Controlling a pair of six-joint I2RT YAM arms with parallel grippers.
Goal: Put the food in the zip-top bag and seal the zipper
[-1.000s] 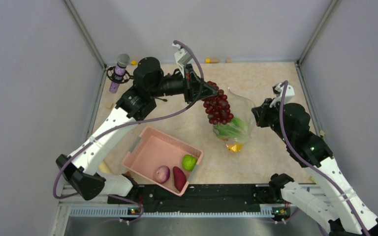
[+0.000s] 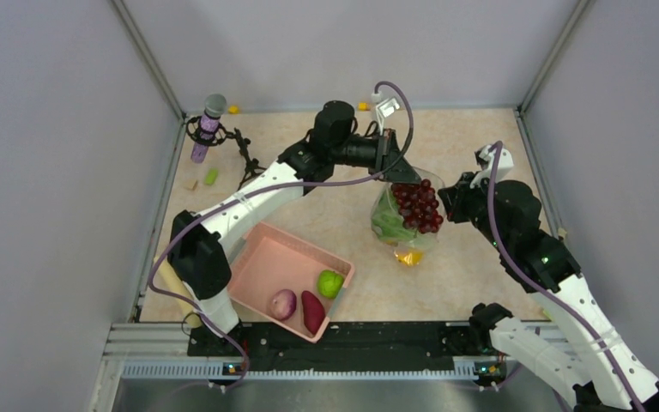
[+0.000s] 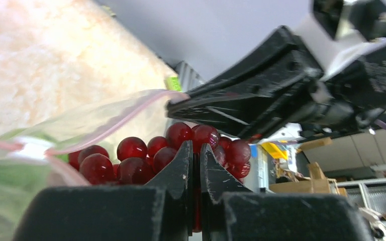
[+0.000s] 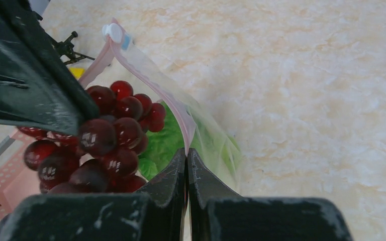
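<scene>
A bunch of dark red grapes [image 2: 418, 208] hangs at the mouth of the clear zip bag [image 4: 211, 131], over green lettuce [image 4: 168, 131] inside it. My left gripper is shut on the top of the bunch; in the right wrist view its black fingers [image 4: 55, 95] reach in from the upper left above the bag's opening. The right gripper is shut on the bag's pink zipper rim, holding that side up. At the rim's far corner sits a white slider [image 4: 113, 32]. The lower grapes partly hide the lettuce.
A pink basket [image 2: 253, 266] at the front left holds a purple onion [image 2: 283, 304], a dark red sweet potato [image 2: 312, 312] and a green lime-like item [image 2: 329, 283]. At the back left stands a small tripod [image 2: 249, 159]. The table right of the bag is clear.
My left gripper has carried the grapes rightward, from left of the bag to over its opening, and they now cover part of the lettuce. The right arm has stayed still.
</scene>
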